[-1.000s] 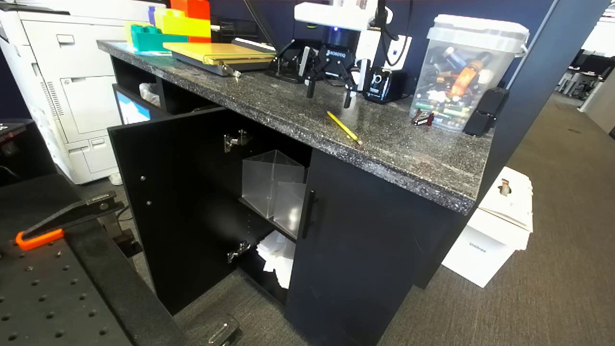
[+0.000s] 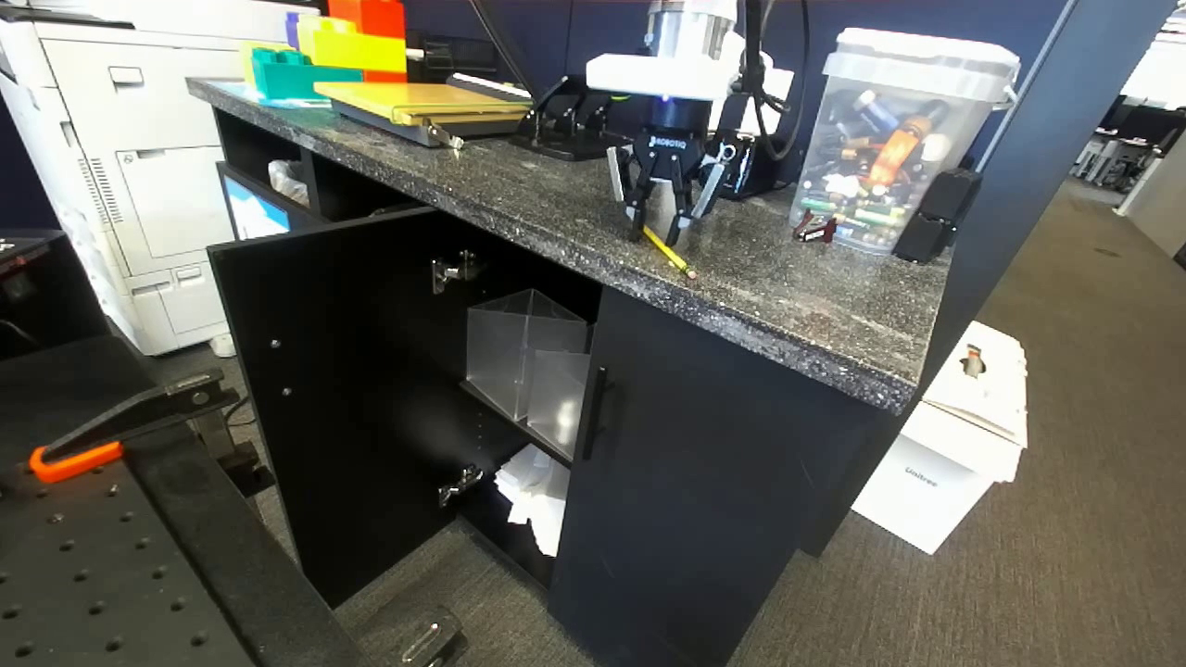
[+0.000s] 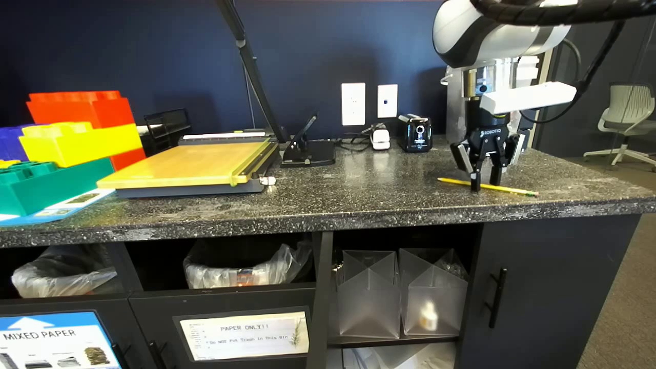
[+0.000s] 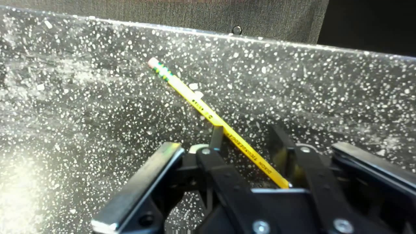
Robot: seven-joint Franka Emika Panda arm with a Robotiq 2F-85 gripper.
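A yellow pencil [image 4: 245, 148] lies flat on the speckled dark counter [image 4: 97, 117], its pink eraser end toward the counter's front edge. My gripper is down at the pencil, its fingers part open on either side of the shaft near the pointed end. In the wrist view a gap still shows between the pencil and the right finger, while the left finger's tip overlaps the pencil's edge; whether it touches cannot be told. The second exterior view shows the gripper [image 3: 486, 184] low over the same pencil [image 3: 516, 190].
A clear tub of batteries [image 2: 889, 156] stands right of the gripper, with a black pencil sharpener [image 3: 415, 134] behind. A yellow paper cutter [image 3: 190, 163] and big toy bricks [image 3: 80, 135] occupy the left. Below, one cabinet door [image 2: 345, 389] hangs open. Mid-counter is clear.
My gripper has come down and forward from behind the pencil to straddle it, and its fingers are closer together. The pencil appears to lie in the same place.
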